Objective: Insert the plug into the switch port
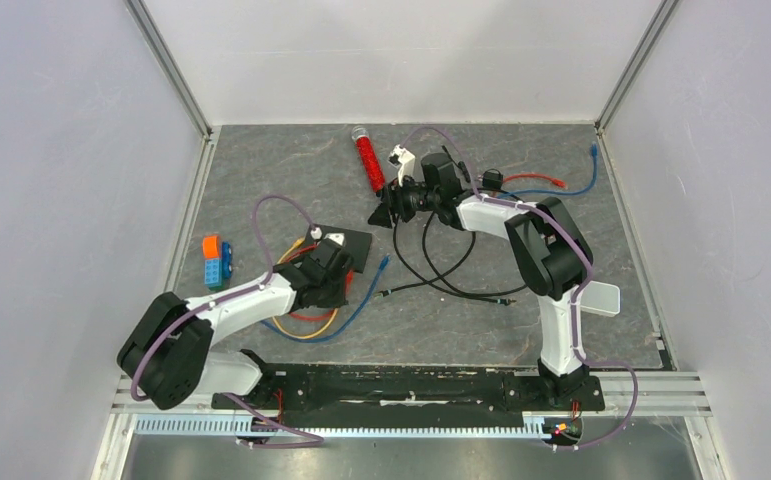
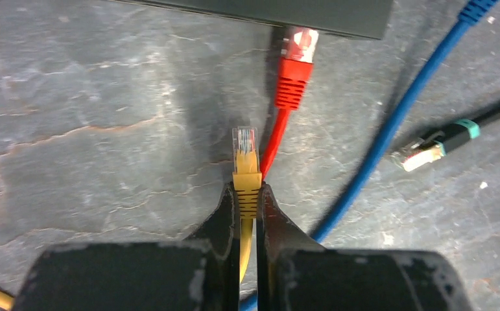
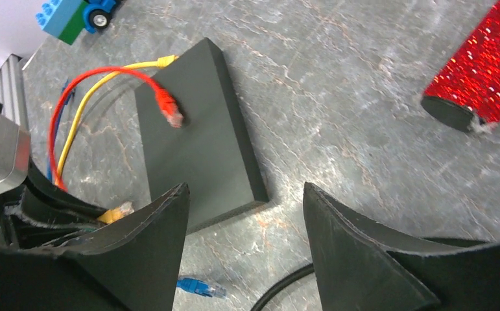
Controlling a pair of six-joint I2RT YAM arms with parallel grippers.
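Note:
My left gripper is shut on a yellow plug (image 2: 247,175), its clear tip pointing forward. Ahead of it, a red plug lies by the edge of a dark box, the black slab (image 3: 192,149) seen in the right wrist view, where another red plug (image 3: 167,107) rests on top. No port opening is visible. My right gripper is open above the floor near the box, nothing between its fingers.
Blue cables (image 2: 390,129), black cables (image 1: 461,290) and a black plug (image 2: 454,138) lie around. A red glittery cylinder (image 1: 366,160), toy bricks (image 1: 213,262) and a white tray (image 1: 600,298) stand farther out.

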